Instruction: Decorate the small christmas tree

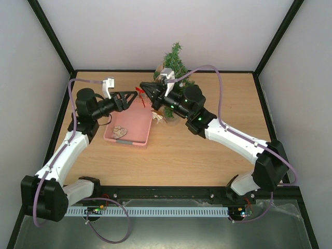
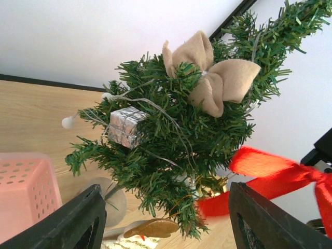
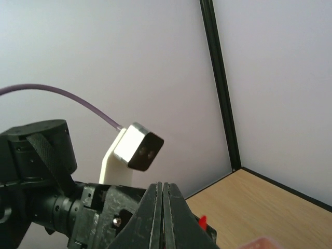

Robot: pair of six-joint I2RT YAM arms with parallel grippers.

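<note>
The small green tree stands at the back of the table, partly behind my right arm in the top view. A beige bow and a silver gift box sit on its branches. A red ribbon bow hangs at the tip of my right gripper, which is shut on it; in the right wrist view only a red bit shows beside the fingers. My left gripper faces it, open. One end of the ribbon reaches toward a left finger; whether they touch is unclear.
Below the left gripper lies a pink basket holding a beige piece. Pale strands and a brown decoration rest near the tree's foot. The table's right side is bare.
</note>
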